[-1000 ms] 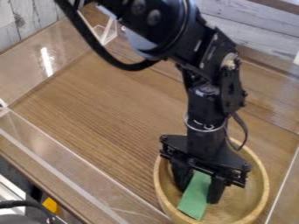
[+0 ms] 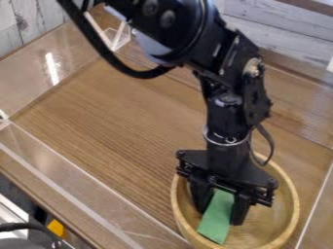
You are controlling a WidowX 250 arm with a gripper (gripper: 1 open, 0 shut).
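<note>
My black gripper [image 2: 224, 191] reaches down into a round wooden bowl [image 2: 274, 233] at the lower right. A green block [image 2: 217, 219] is between its fingers, tilted, its lower end low in the bowl. The fingers look shut on it, though their tips are partly hidden.
The wooden table [image 2: 117, 126] is clear left of the bowl. Clear plastic walls edge it at the left and front. A white plank wall [image 2: 279, 29] stands behind. Cables and a small yellow object [image 2: 56, 228] lie off the table at the lower left.
</note>
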